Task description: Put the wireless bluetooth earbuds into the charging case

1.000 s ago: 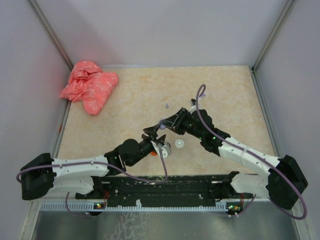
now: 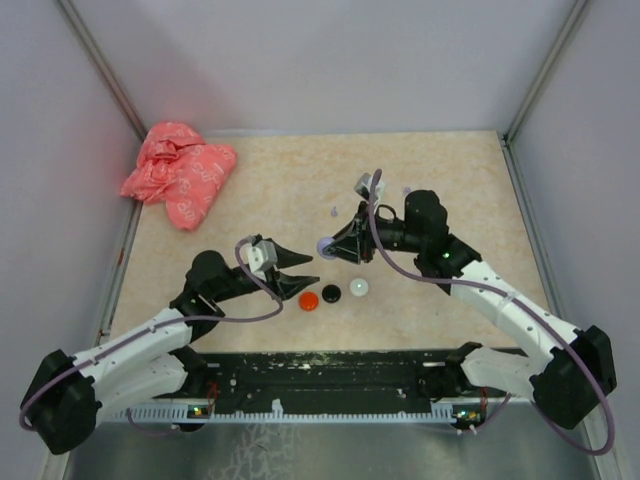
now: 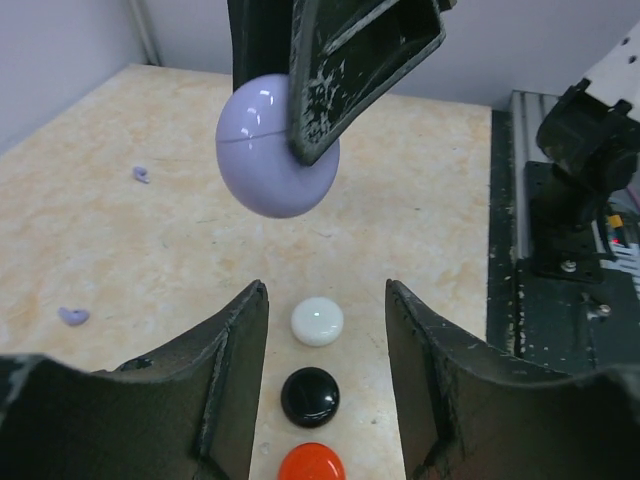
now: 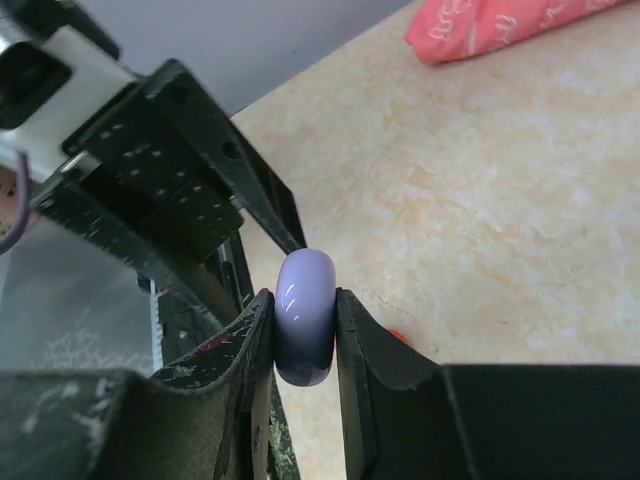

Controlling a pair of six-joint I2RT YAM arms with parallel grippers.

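Note:
A lavender charging case (image 3: 268, 165) is held between the fingers of my right gripper, which is shut on it in mid-air; in the top view it is the pale round shape (image 2: 326, 247). Just left of it, my left gripper (image 2: 298, 268) stands open with nothing between its fingers. Two small lavender pieces, likely earbuds, lie on the table: one (image 3: 73, 316) nearer, another (image 3: 141, 174) farther back. In the right wrist view the left gripper's fingers are just behind the case.
White (image 2: 359, 287), black (image 2: 331, 293) and orange (image 2: 308, 300) discs lie on the table (image 2: 280, 180) below the grippers. A pink patterned cloth (image 2: 180, 170) is at the back left. The back middle is clear.
My left gripper has drawn back leftward and upward in the top view, away from the case, and turned. The right gripper has shifted slightly with the case still in it.

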